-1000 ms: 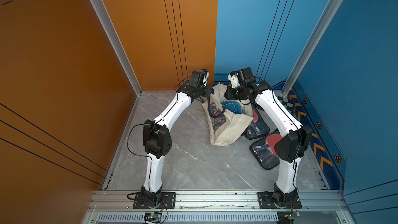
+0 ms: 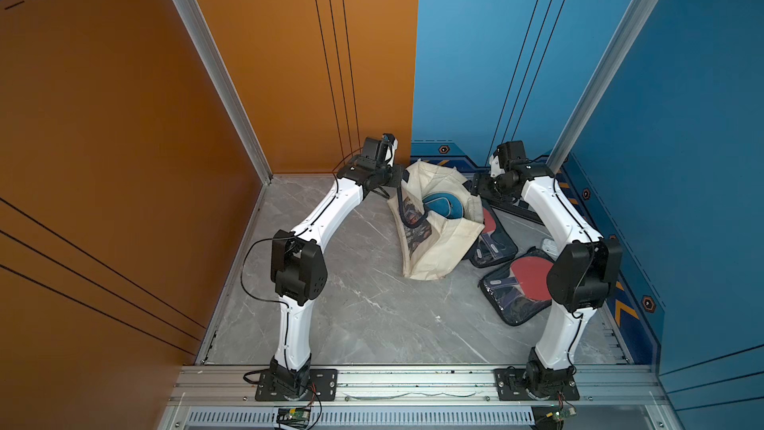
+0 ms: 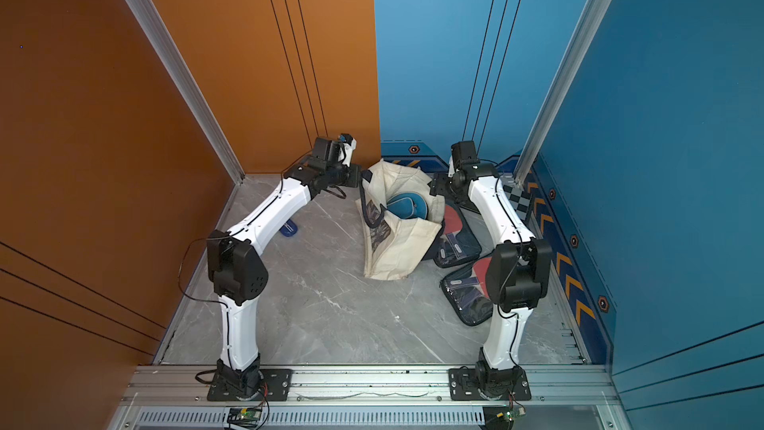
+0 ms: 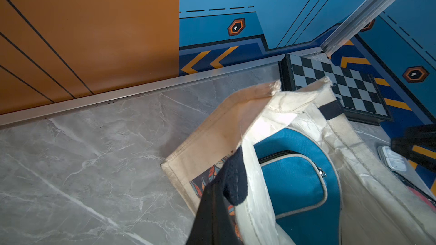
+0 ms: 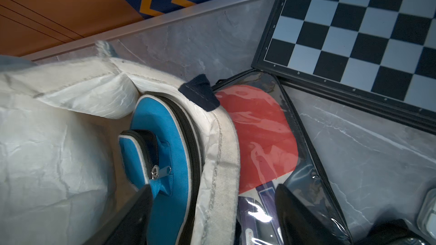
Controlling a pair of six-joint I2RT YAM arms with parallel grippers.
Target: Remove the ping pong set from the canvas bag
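Note:
The canvas bag stands open on the table, cream-coloured with a dark handle strap along its left side. Inside it sits a blue zipped case. At the bag's left rim my left gripper is shut on the dark handle strap. Over the right rim is my right gripper, open, its fingers to either side of the rim and the case's edge in the wrist view; how high it hangs I cannot tell. Outside the bag lie two clear-fronted paddle cases with red paddles, a rear one and a front one.
Behind on the right lies a checkered board, with a small white box nearer. A small blue object is on the left. The table's left and front middle are otherwise clear.
My right arm has swung to the right, from above the bag's opening to its right rim. Left gripper and bag have stayed almost where they were.

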